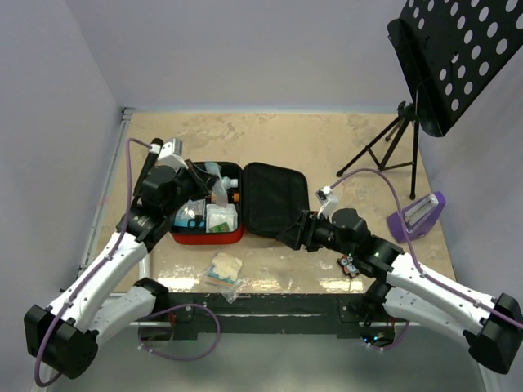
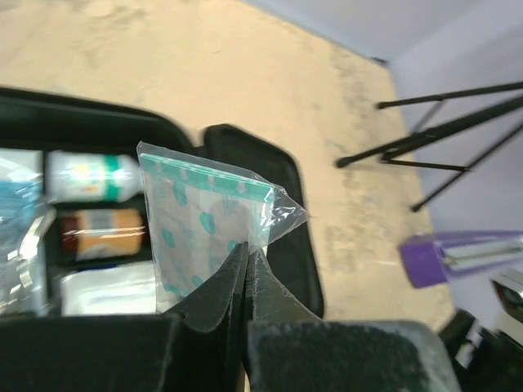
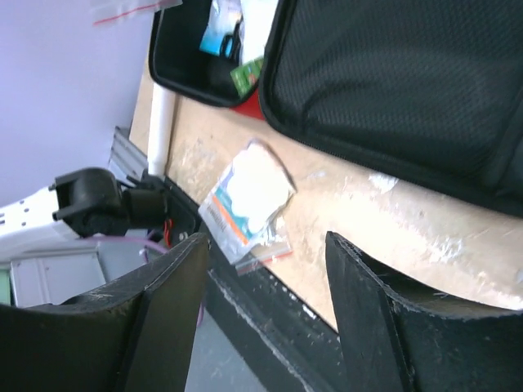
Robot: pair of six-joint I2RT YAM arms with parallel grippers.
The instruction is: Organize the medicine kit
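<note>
A clear plastic packet with a teal pattern (image 2: 204,216) is pinched at its edge by my left gripper, which is shut on it. In the top view this packet hangs over the open red-and-black medicine kit (image 1: 204,239). Inside the kit are a white bottle (image 2: 91,177), an orange bottle (image 2: 102,233) and a white packet (image 1: 221,218). My right gripper is open and empty, beside the kit's lid (image 1: 274,200). On the table in front of the kit lies a clear bag with pale contents (image 3: 253,192).
A black tripod stand (image 1: 400,139) and a purple holder (image 1: 417,216) occupy the right side. A small patterned item (image 1: 348,265) lies partly behind the right arm. The table behind the kit is mostly clear.
</note>
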